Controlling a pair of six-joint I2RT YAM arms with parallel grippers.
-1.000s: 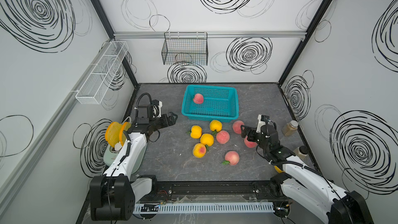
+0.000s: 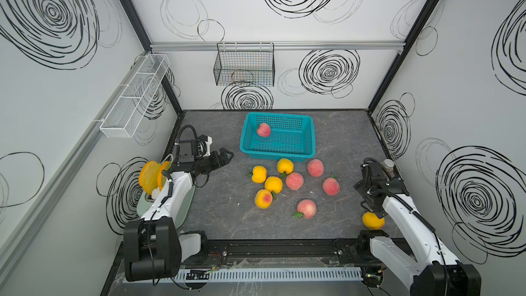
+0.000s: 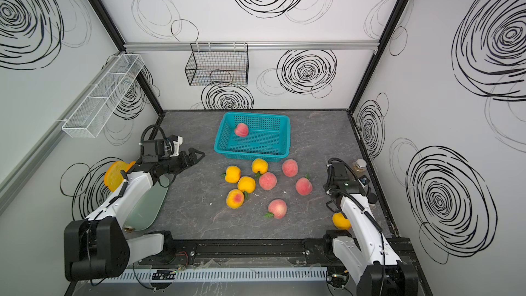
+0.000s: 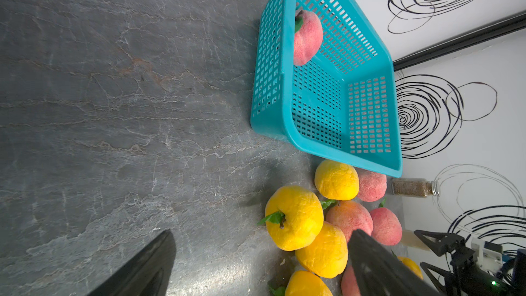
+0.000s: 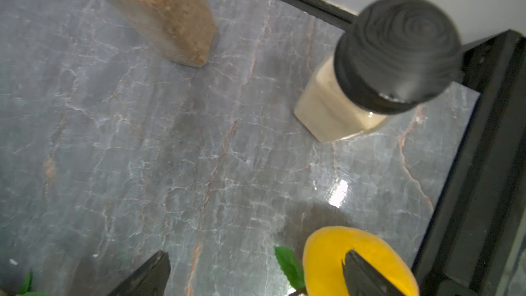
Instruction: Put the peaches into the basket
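One pink peach point(image 2: 263, 130) lies in the left part of the teal basket point(image 2: 304, 157). On the table in front are several more pink ones, including a back peach point(image 2: 315, 167), a right peach point(image 3: 303, 187) and a front peach point(image 3: 277, 208) with a green leaf. Several yellow fruits point(image 4: 294, 217) sit left of these, one blushed red. My left gripper is open and empty, above bare table left of the fruit. At the right side my right gripper is open and empty; one of its fingers overlaps a lone yellow fruit point(image 5: 328, 252) in its wrist view.
Two jars stand by the right wall, a brown-filled jar point(image 5: 169, 22) and a black-lidded jar point(image 5: 342, 104). A green board point(image 3: 148, 205) with yellow items lies under the left arm. Bare table lies between the left gripper and the fruit.
My right gripper has swung right, away from above the pink peaches, uncovering them. The peach in the basket has rolled slightly. My left gripper has barely moved.
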